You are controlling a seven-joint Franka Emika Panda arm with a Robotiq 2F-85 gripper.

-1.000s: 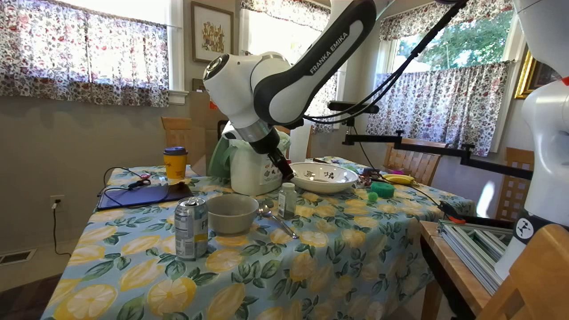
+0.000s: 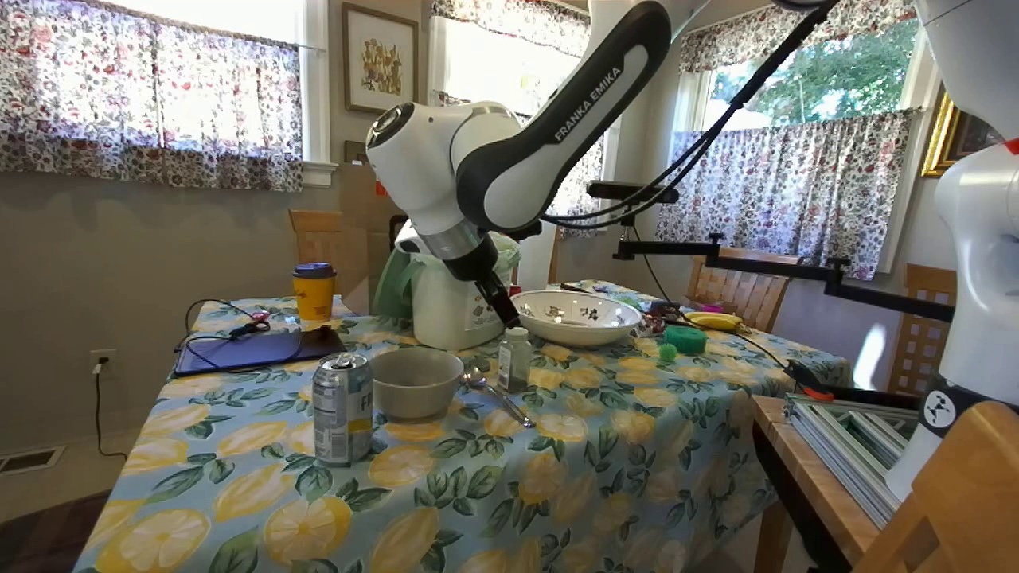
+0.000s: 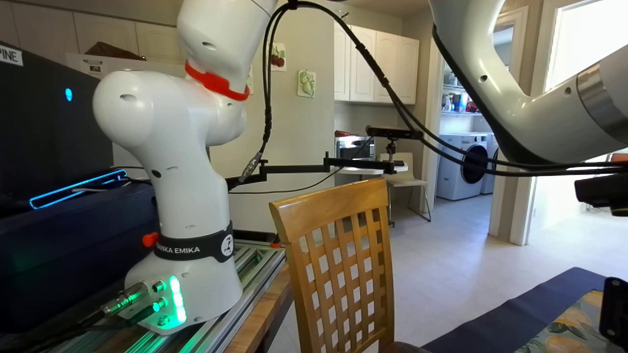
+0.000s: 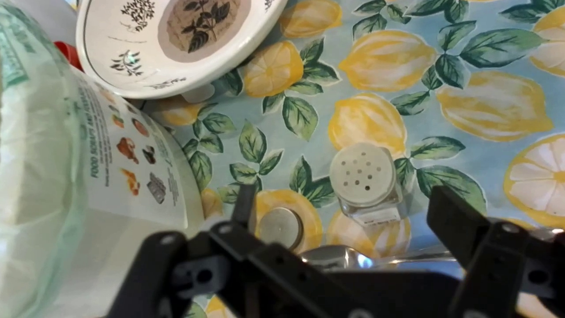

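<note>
Between and beyond my spread fingers in the wrist view stands a clear shaker with a pale perforated lid [image 4: 363, 174]. My gripper is open, and nothing is held between its fingers. In exterior view 1 the gripper [image 2: 512, 323] is tilted downward just above and behind the upright shaker [image 2: 515, 361]. A shiny spoon [image 4: 339, 257] lies beside the shaker, partly covered by the gripper's body in the wrist view. Close to the left finger is a small round metal disc-shaped top [image 4: 279, 228].
A white lined bin [image 2: 449, 305] stands close behind the gripper, with a wide patterned bowl [image 2: 578, 320] to its right. A grey bowl [image 2: 415, 383] and a can [image 2: 341, 411] sit left of the shaker. The table's front right is clear.
The gripper has come slightly down and to the left, nearer the shaker's lid. The objects on the table stay where they were.
</note>
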